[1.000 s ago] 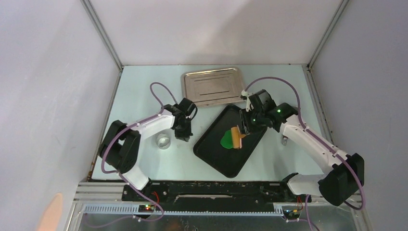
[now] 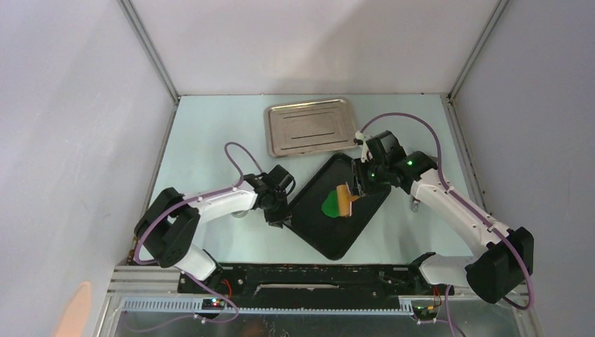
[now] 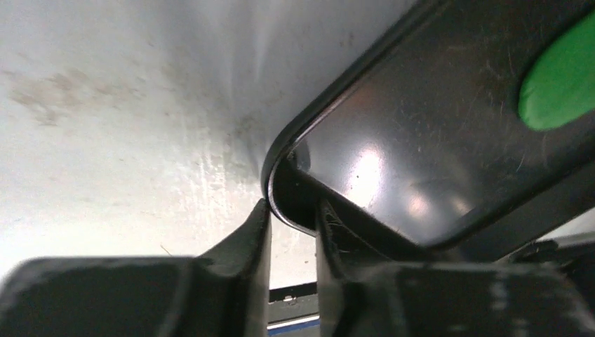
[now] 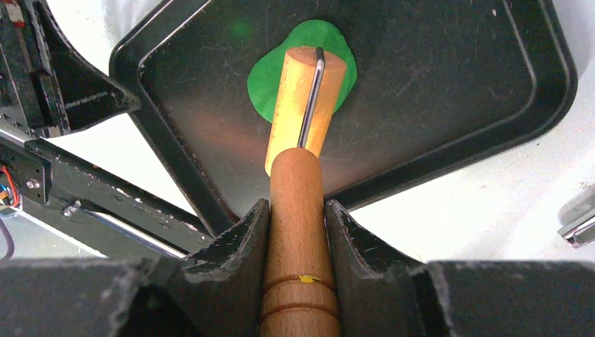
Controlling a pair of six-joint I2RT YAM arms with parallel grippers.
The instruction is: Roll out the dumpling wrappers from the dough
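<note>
A flattened green piece of dough (image 2: 330, 204) lies in the black tray (image 2: 313, 228) under a wooden rolling pin (image 2: 343, 200). My right gripper (image 2: 358, 182) is shut on the pin's handle (image 4: 297, 210), with the roller (image 4: 286, 105) resting on the dough (image 4: 263, 84). My left gripper (image 2: 278, 217) is at the tray's left corner. In the left wrist view its fingers, slightly apart, sit at the rounded rim (image 3: 277, 165), part open.
A steel tray (image 2: 309, 128) lies at the back of the table. A round clear container is mostly hidden under the left arm. A small metal tool (image 4: 579, 228) lies right of the black tray. Free table is at back left.
My left gripper has moved forward and right, down to the black tray's corner. The right arm with the rolling pin has barely moved.
</note>
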